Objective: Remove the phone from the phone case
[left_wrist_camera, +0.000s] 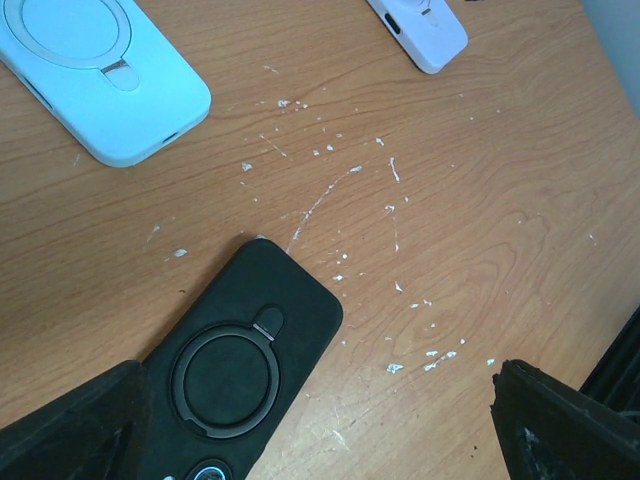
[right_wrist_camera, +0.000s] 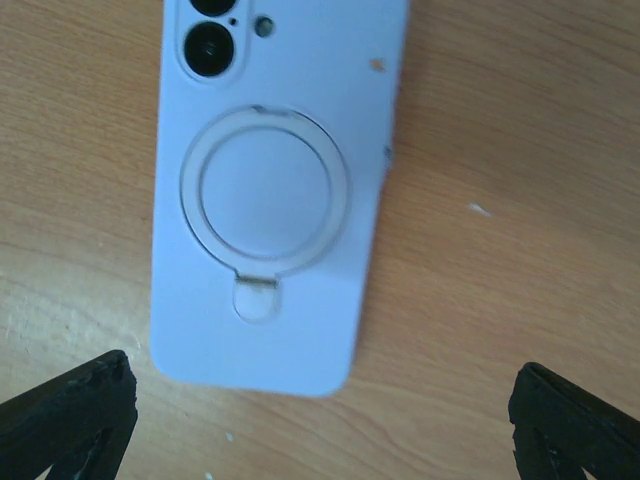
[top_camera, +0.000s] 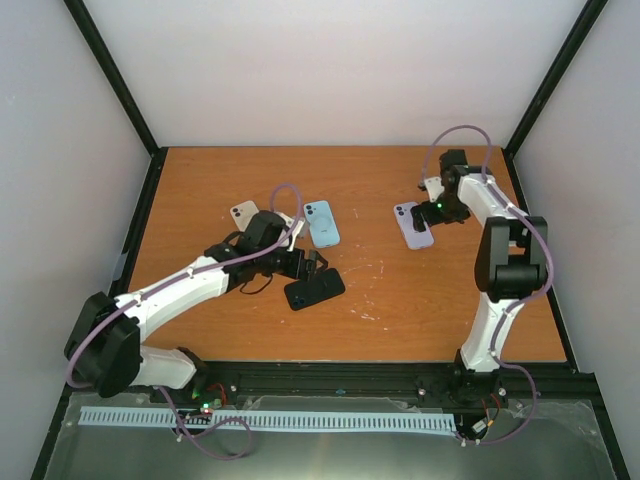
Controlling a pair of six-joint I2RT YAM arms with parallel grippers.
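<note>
A lavender phone in its case lies back-up at the right of the table, its ring and cameras showing in the right wrist view. Above it hangs my right gripper, open, with fingers wide apart and nothing between them. Toward the table's middle front lies a black cased phone, its ring and part of a camera visible in the left wrist view. Over that phone's far side my left gripper stands open; in its wrist view one finger overlaps the phone's left edge.
A light blue cased phone lies at the middle back. A beige phone, partly hidden by the left arm, is left of it. Small white flecks dot the wooden table; its right front is clear.
</note>
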